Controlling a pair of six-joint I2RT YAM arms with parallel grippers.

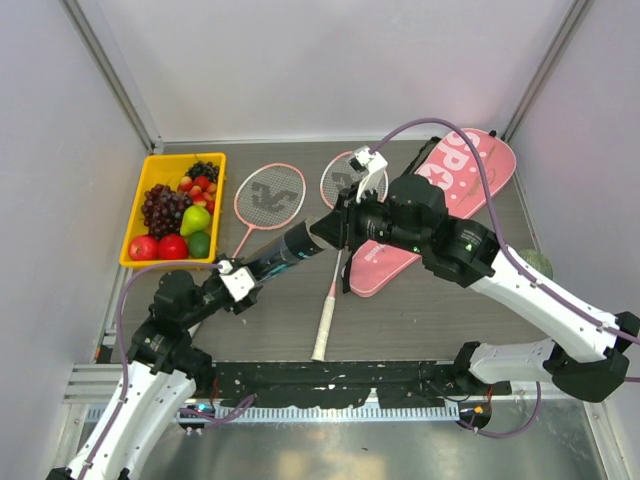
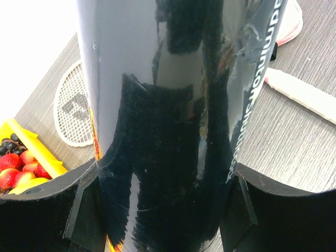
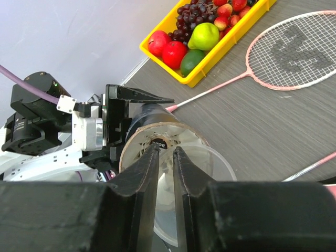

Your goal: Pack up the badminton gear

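My left gripper (image 1: 245, 278) is shut on a dark shuttlecock tube (image 1: 290, 250), which fills the left wrist view (image 2: 168, 136), held tilted toward my right gripper (image 1: 340, 215). In the right wrist view the tube's open end shows, with a clear plastic cap (image 3: 218, 170) in front of it at my right gripper's fingertips (image 3: 167, 152), which are close together on it. Two rackets lie on the table, one (image 1: 268, 200) left, the other (image 1: 326, 325) centre with its head partly hidden. The pink racket bag (image 1: 460, 180) lies at the right.
A yellow crate (image 1: 135, 230) of fruit stands at the back left. Pale walls border the table. Some bare table is free at the lower left and lower right.
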